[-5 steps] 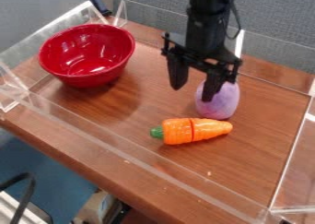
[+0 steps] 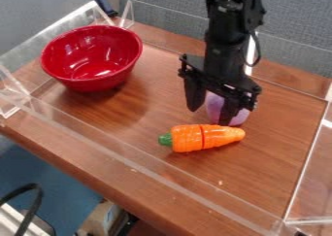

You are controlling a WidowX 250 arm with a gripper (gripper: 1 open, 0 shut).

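Note:
The black gripper (image 2: pixel 215 96) hangs over the right half of the wooden table, its fingers spread open around the top of a purple object (image 2: pixel 231 114), which it partly hides. An orange toy carrot (image 2: pixel 205 137) with a green tip lies just in front of the purple object. A red bowl (image 2: pixel 91 75) sits at the left.
Clear plastic walls (image 2: pixel 292 219) edge the wooden table (image 2: pixel 143 186). The middle and near right of the tabletop are bare. A grey padded wall stands behind.
The gripper has come down and toward the viewer over the purple object, hiding more of it. The carrot and bowl are unmoved.

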